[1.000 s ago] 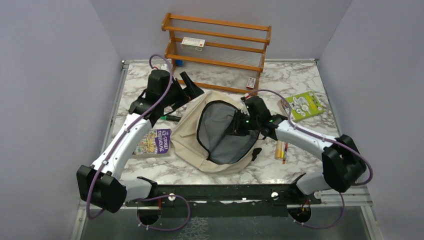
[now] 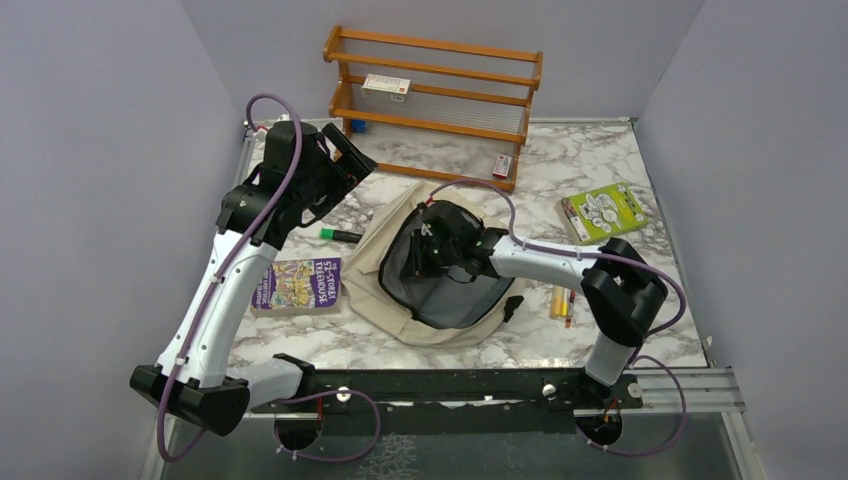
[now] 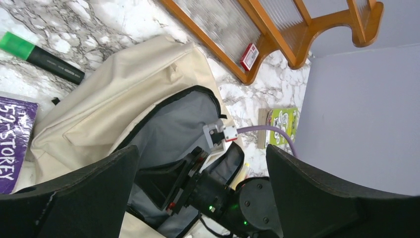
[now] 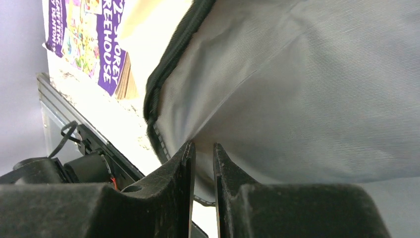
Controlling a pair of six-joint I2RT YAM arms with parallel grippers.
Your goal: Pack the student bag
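Note:
The beige bag lies unzipped in the middle of the table, its grey lining showing and looking empty where I can see it. My right gripper hangs over the bag's opening, fingers parted by a narrow gap with nothing between them. Over the table's back left, my left gripper is spread wide and empty; its fingers frame the bag in the left wrist view. A purple-lettered book rests left of the bag. Behind that book lies a black marker with a green end. A green book sits at right.
At the back stands a wooden rack holding a white box and a small red-and-white box. Pencils lie right of the bag. Grey walls close in both sides; marble tabletop is bare at the front right.
The right gripper has moved left across the bag's opening. My left arm has drawn back to the left and slightly toward the rear, away from the bag.

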